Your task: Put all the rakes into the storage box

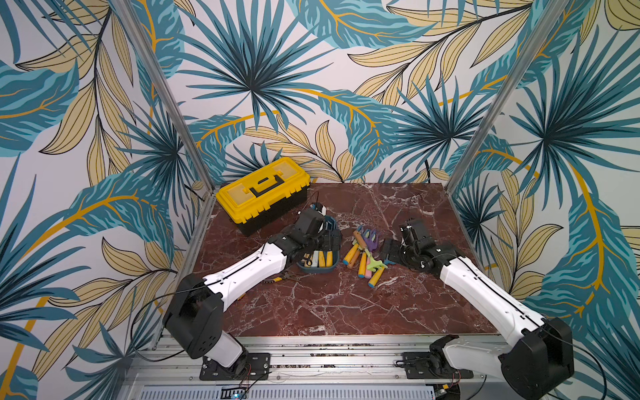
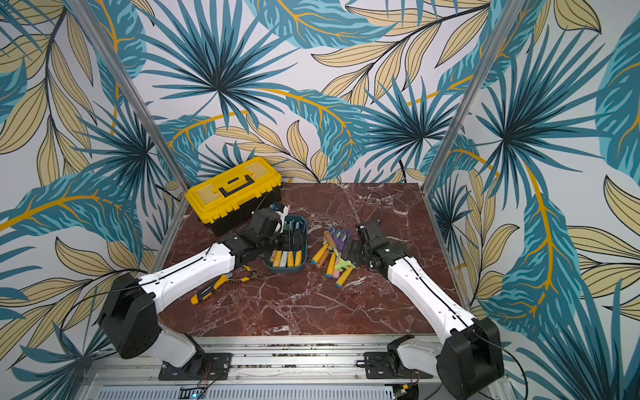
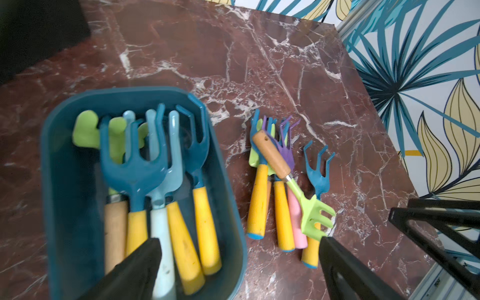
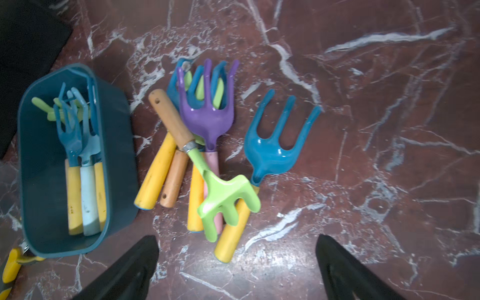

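Note:
Several rakes lie piled on the table right of the box. On top is a light green rake (image 4: 225, 195) with a wooden handle; under it are a purple rake (image 4: 207, 117) with a pink handle and others with yellow handles. A blue rake (image 4: 272, 155) lies at the pile's right side. The dark teal storage box (image 3: 232, 235) holds several rakes, such as a blue one (image 3: 135, 172) with a yellow handle. My left gripper is open above the box's right side, empty. Over the pile, my right gripper is open too, nothing between its fingers.
A black toolbox with a yellow lid (image 1: 263, 190) stands at the back left. Yellow-handled pliers (image 2: 210, 290) lie left of the box, near the left arm. Table room is free at the front and back right.

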